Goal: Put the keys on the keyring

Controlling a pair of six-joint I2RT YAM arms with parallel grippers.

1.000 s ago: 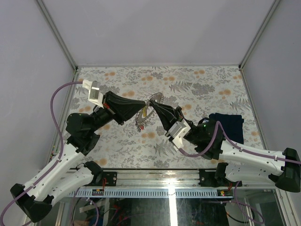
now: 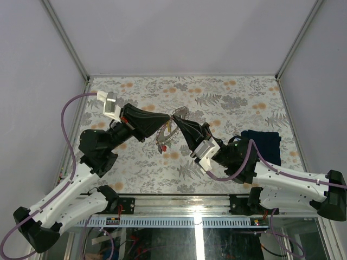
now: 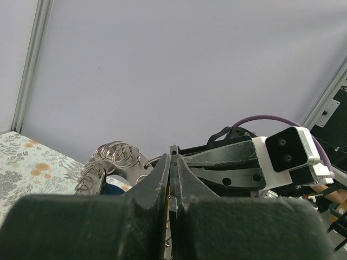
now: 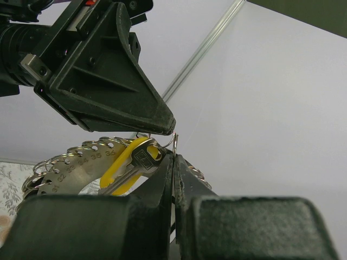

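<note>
A metal keyring plate (image 4: 73, 170), numbered and edged with wire loops, hangs beneath the two gripper tips. In the right wrist view, a silver key (image 4: 143, 158) lies against a yellow plastic tag in front of the plate. My right gripper is shut on a thin wire ring (image 4: 175, 142) that rises from its fingertips. The tip of my left gripper (image 2: 169, 117) almost meets the right one. It is shut, right at the curved wire above the silver key; whether it grips that wire cannot be made out. The left wrist view shows the plate's loops (image 3: 115, 154) behind the fingers.
Something small and red (image 2: 164, 148) hangs at the plate's lower end. Dark blue cloth (image 2: 265, 145) lies at the right of the flowered table (image 2: 222, 97), close to the right arm. Much of the tabletop is bare.
The left gripper tip has shifted slightly right, closer to the right one, and less of the yellow tag shows from above. The right arm looks still. The hanging plate has swayed a little.
</note>
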